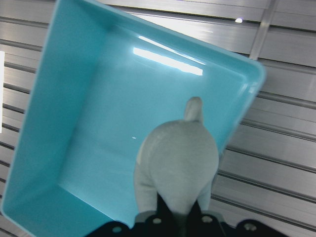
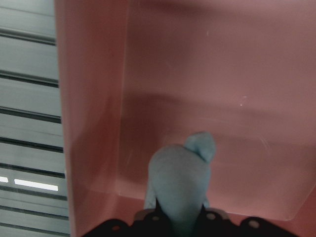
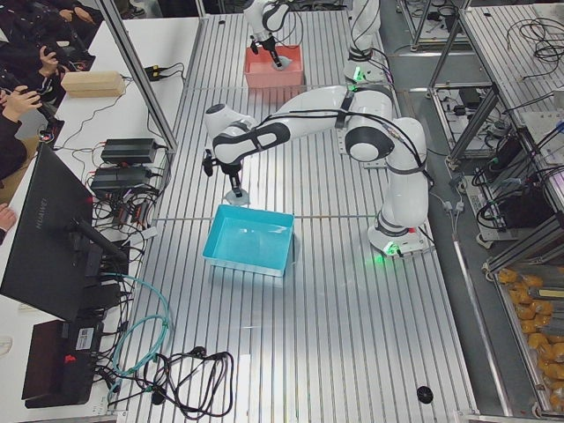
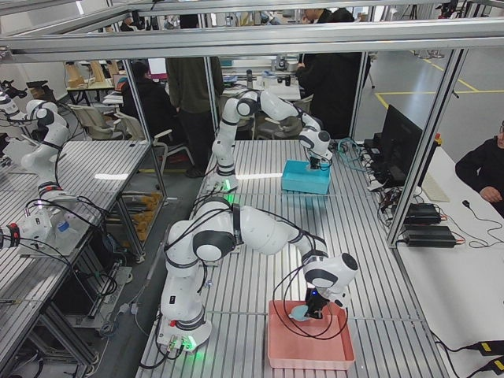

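A cyan bin [image 3: 247, 229] stands on the slatted table; just beyond its back edge my left gripper [image 3: 234, 189] is shut on a pale grey soft toy [image 1: 175, 158], which hangs over the bin's rim in the left wrist view. A pink bin [image 4: 311, 350] stands at the other station. My right gripper [image 4: 315, 311] is down at it, shut on a light blue soft toy [image 2: 177, 182], which is over the bin's floor near one wall in the right wrist view.
A monitor [image 3: 53, 229], power units and cables line the table's left side. Coiled cables [image 3: 189, 379] lie at the front left. The table between the two bins is clear.
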